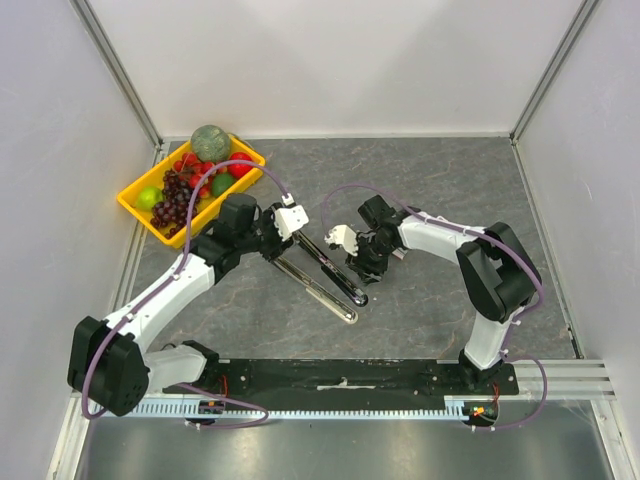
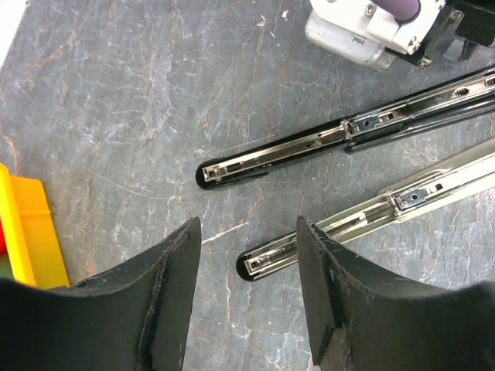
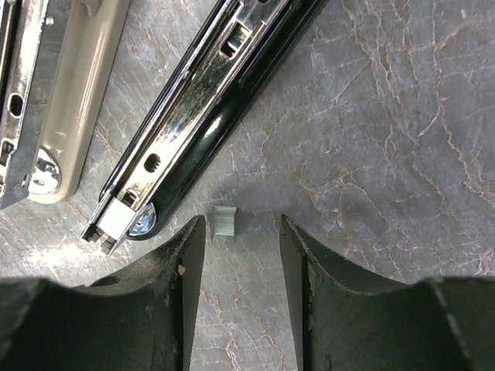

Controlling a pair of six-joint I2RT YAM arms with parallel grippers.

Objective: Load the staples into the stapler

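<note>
A black stapler (image 2: pixel 290 151) and a cream stapler (image 2: pixel 363 216) lie spread open, side by side, on the grey table. In the right wrist view, a small silver staple strip (image 3: pixel 223 222) rests on the table just beside the black stapler's (image 3: pixel 186 108) rounded end. My right gripper is open above it, the strip close to its left fingertip, nothing held. Over the far ends of both staplers, my left gripper stands open and empty; the cream stapler's tip shows beyond its fingers.
A yellow basket (image 1: pixel 126 198) of fruit stands at the back left, near the left arm. Something small and pale (image 1: pixel 400 253) is partly hidden behind the right gripper. Bare table lies to the right and at the front.
</note>
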